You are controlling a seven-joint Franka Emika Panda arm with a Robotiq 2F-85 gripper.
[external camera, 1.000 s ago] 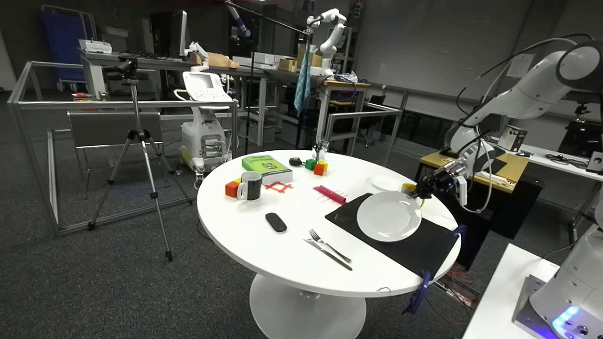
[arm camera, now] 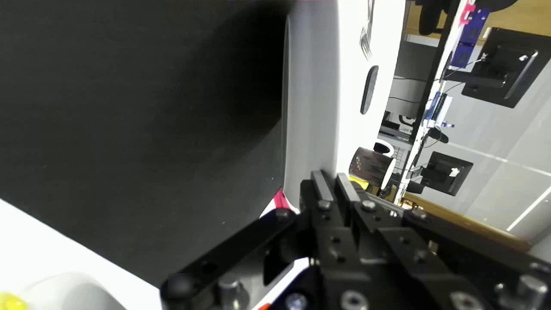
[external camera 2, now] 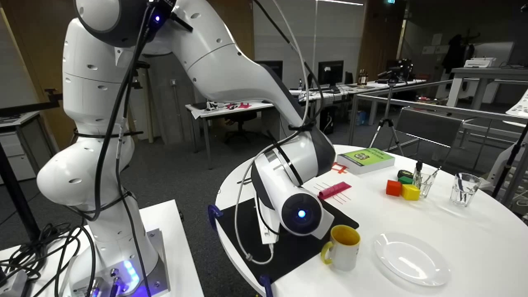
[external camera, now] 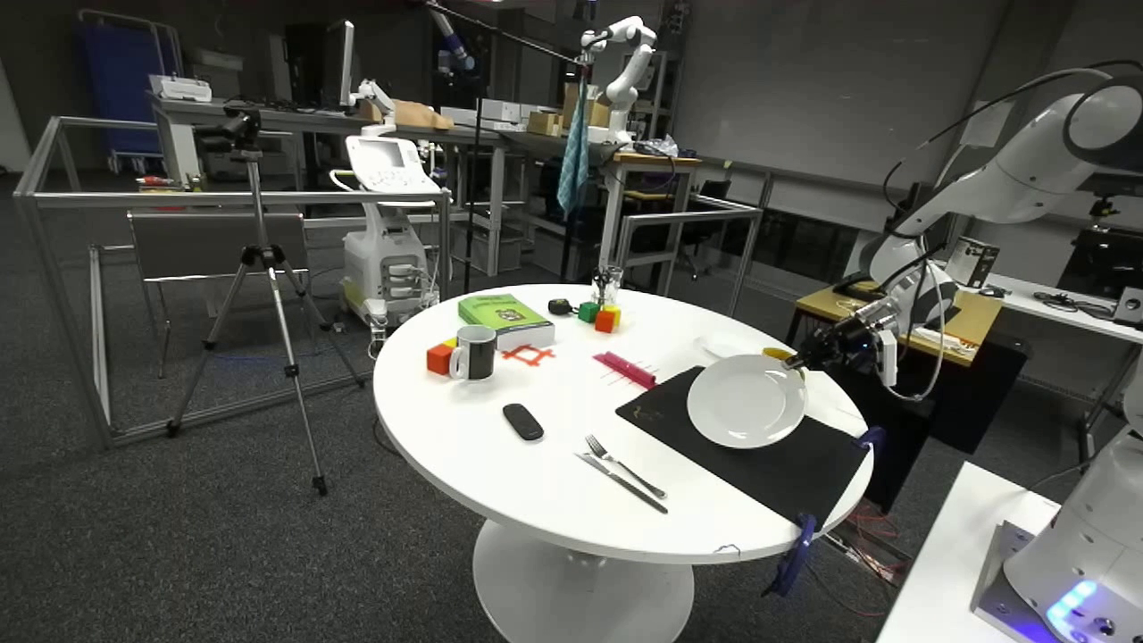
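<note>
A white plate [external camera: 739,407] is tilted over the black mat [external camera: 825,471], its face toward exterior view 1. My gripper [external camera: 799,363] is shut on the plate's upper right rim. From the wrist, the plate [arm camera: 312,98] shows as a pale curved band rising from the gripper, whose fingertips pinch its edge. Exterior view 2 has the arm in front of the held plate, so the plate and the fingers are hidden there. Whether the plate's lower edge touches the mat is hard to tell.
A second white plate [external camera 2: 411,258] and a yellow-white mug [external camera 2: 342,247] stand close beside the mat. Fork [external camera: 624,465] and knife [external camera: 622,482] lie left of it. A dark mug [external camera: 472,354], a green book [external camera: 505,321] and red clay [external camera: 624,370] are farther off. The table's left front has a black mouse-like object on it.
The gripper and the held plate have shifted a little to the right and up in exterior view 1. The objects on the table have stayed in place.
</note>
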